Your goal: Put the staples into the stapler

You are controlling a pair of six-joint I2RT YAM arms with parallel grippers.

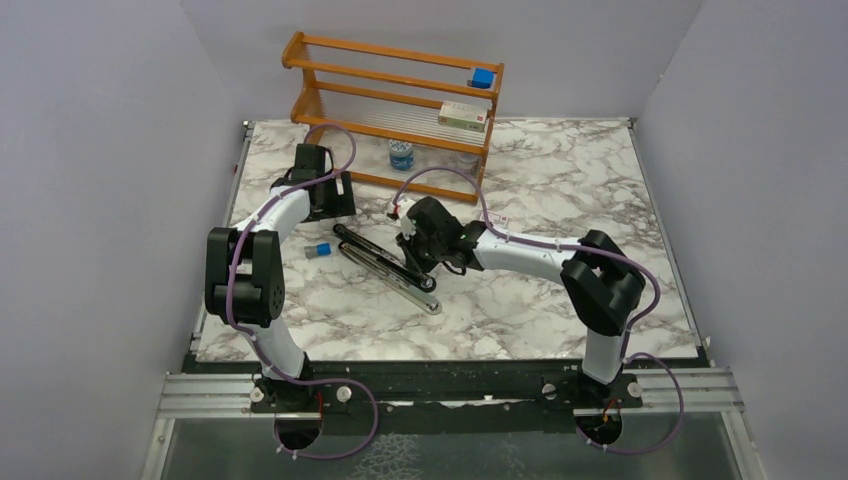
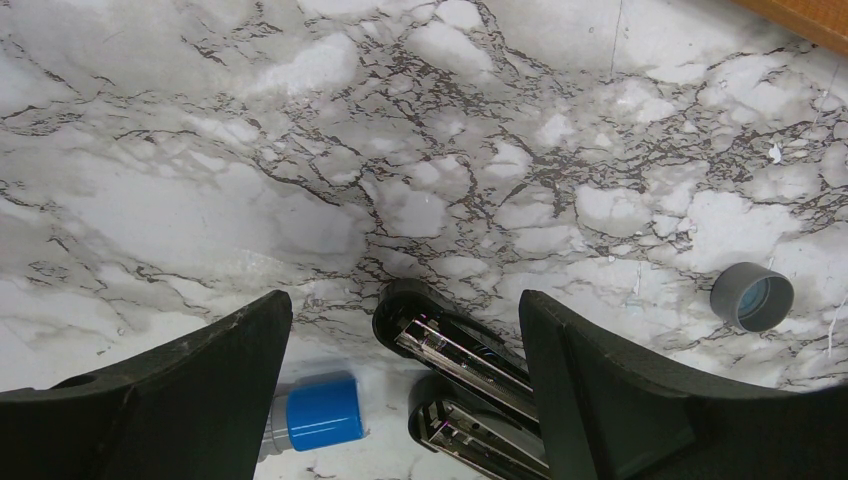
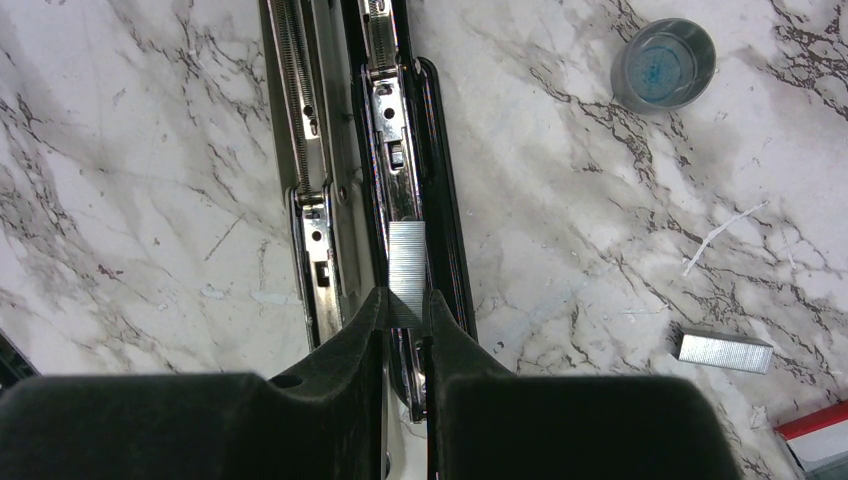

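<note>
Two long staplers lie opened out side by side on the marble table: a black stapler [image 1: 362, 242] and a grey-green stapler [image 1: 410, 295]. In the right wrist view, my right gripper is shut on a strip of silver staples [image 3: 407, 260], held by its near end. That strip lies in line with the black stapler's metal channel [image 3: 400, 190] and overlaps it; whether it rests in the channel or hovers just above, I cannot tell. My left gripper is open, nothing between its fingers, above the black stapler's far end [image 2: 402, 300].
A second staple strip [image 3: 725, 352] and a red-white box [image 3: 815, 435] lie right of the staplers. A grey cup [image 2: 752, 297] stands behind them, a blue-capped item [image 2: 325, 412] to their left. The wooden rack [image 1: 400, 130] fills the back; the table's right side is clear.
</note>
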